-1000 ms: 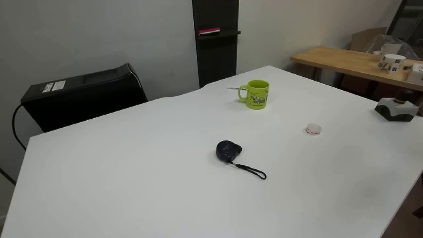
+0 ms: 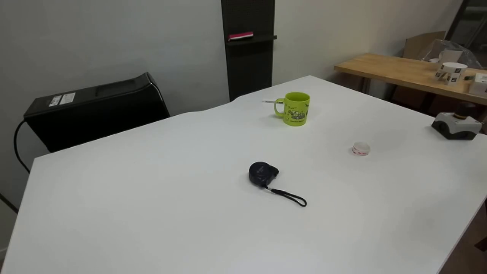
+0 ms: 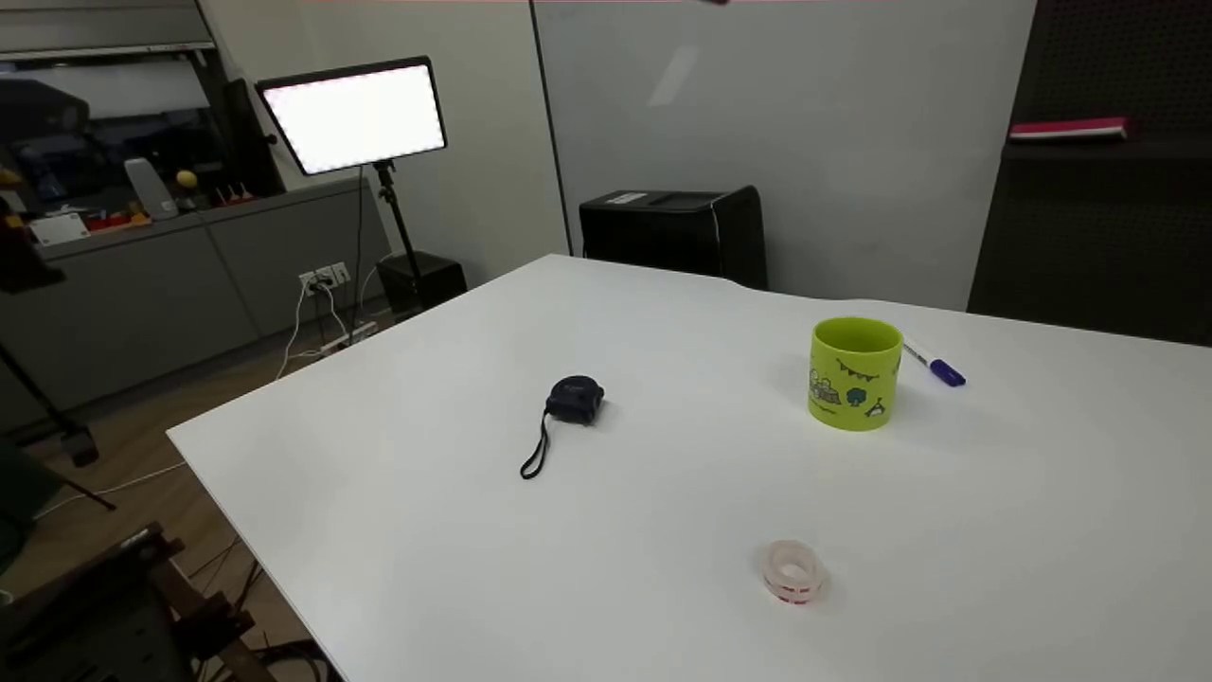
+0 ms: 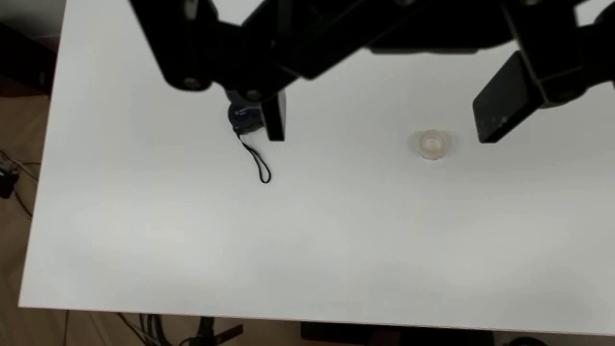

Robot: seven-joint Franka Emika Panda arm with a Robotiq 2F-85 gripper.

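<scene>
In the wrist view my gripper hangs high above the white table (image 4: 323,248), its two fingers spread wide apart with nothing held between them. Far below, a roll of clear tape (image 4: 433,144) shows in the gap. A dark tape measure (image 4: 244,117) with a black wrist loop is partly hidden behind the left finger. Both exterior views show the tape measure (image 2: 262,174) lying flat near the table's middle, and the tape roll (image 3: 793,570) lying apart from it. An upright lime-green mug (image 2: 296,109) stands farther back. Neither exterior view clearly shows the gripper.
Behind the mug lies a pen (image 3: 940,369) with a blue cap. A grey and black button box (image 2: 457,125) sits by the table's right edge in exterior view 1. Wide bare tabletop surrounds the tape measure. A black case (image 2: 98,109) stands beyond the back edge.
</scene>
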